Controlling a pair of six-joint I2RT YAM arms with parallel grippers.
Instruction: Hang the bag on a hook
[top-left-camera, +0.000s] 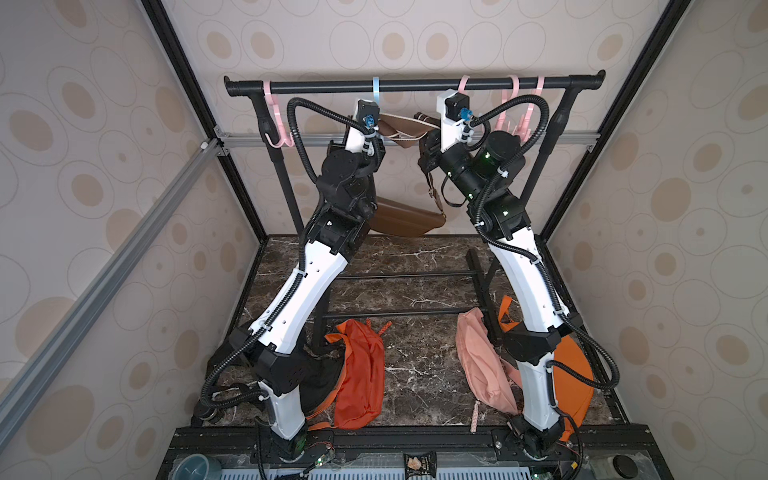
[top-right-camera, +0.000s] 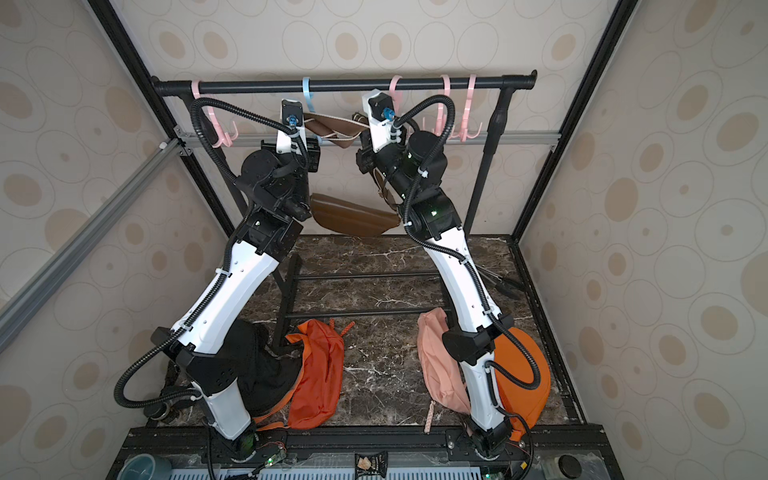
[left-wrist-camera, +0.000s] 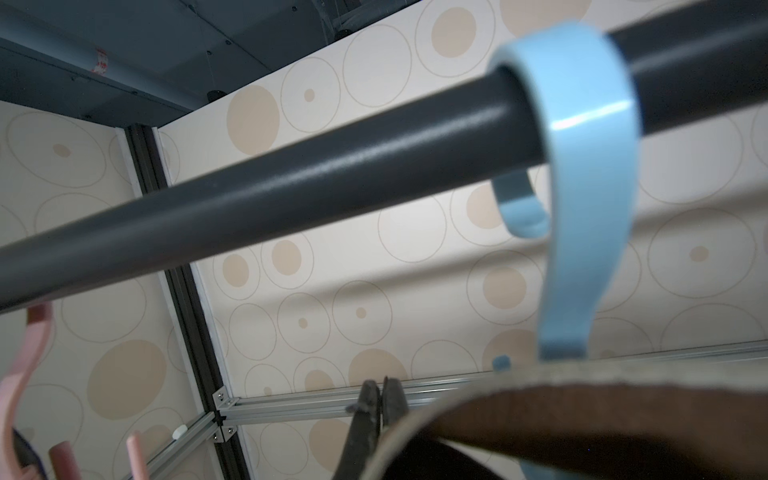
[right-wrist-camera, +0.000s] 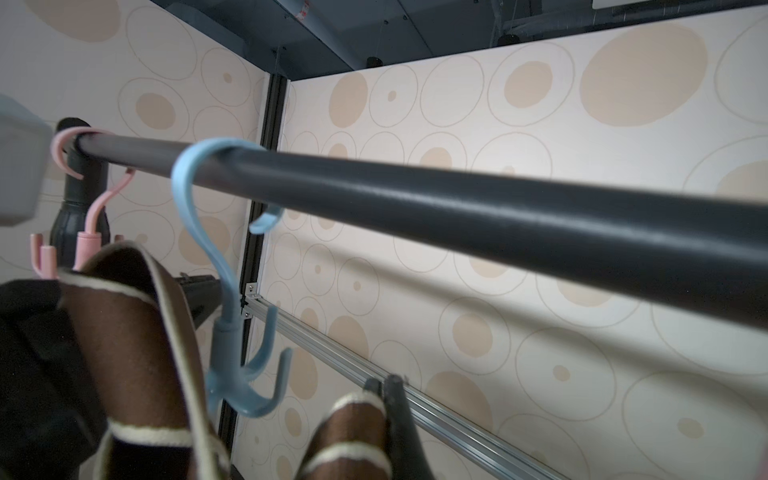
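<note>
A brown bag (top-right-camera: 352, 216) hangs in the air beneath both grippers. Its wide brown strap (top-left-camera: 406, 128), edged in white, spans the gap between the two arms just under the rail. In the left wrist view, my left gripper is shut at the strap's edge. My right gripper is likewise shut, with the other end of the strap (right-wrist-camera: 352, 432) at its fingers. The pale blue hook (right-wrist-camera: 240, 376) hangs from the black rail (right-wrist-camera: 480, 208), its prongs upturned. From the right wrist, the strap's left part stands in front of that hook; contact cannot be told.
One pink hook hangs on the rail at far left, and more pink hooks (top-right-camera: 464, 120) to the right. On the floor lie a red-orange bag (top-left-camera: 360, 376), a pink bag (top-left-camera: 485, 360) and an orange bag (top-right-camera: 524, 372).
</note>
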